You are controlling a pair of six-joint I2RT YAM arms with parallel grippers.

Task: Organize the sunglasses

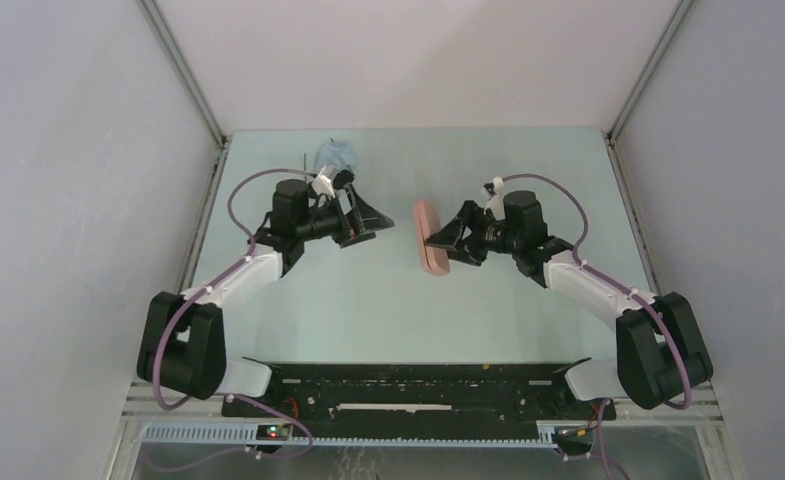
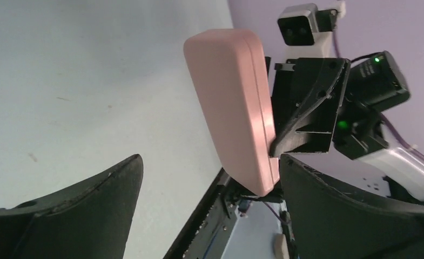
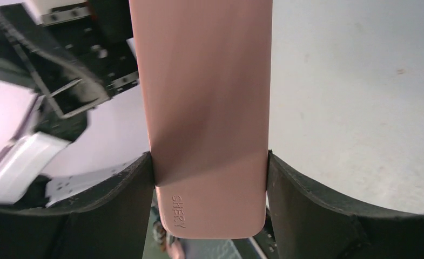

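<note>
A pink glasses case (image 1: 426, 230) is raised above the middle of the table, with my right gripper (image 1: 453, 238) shut on it; in the right wrist view the case (image 3: 204, 108), lettered "SHERY", fills the space between the fingertips. My left gripper (image 1: 363, 225) is open, with nothing between its fingers. In the left wrist view the case (image 2: 226, 97) is beyond the left fingertips, upper right. Dark sunglasses (image 1: 344, 178) and a light blue cloth (image 1: 335, 150) lie at the back left, partly hidden by the left arm.
The pale table (image 1: 418, 320) is clear at front, back middle and back right. Walls stand on both sides and behind. The two grippers face each other over the table with a short gap.
</note>
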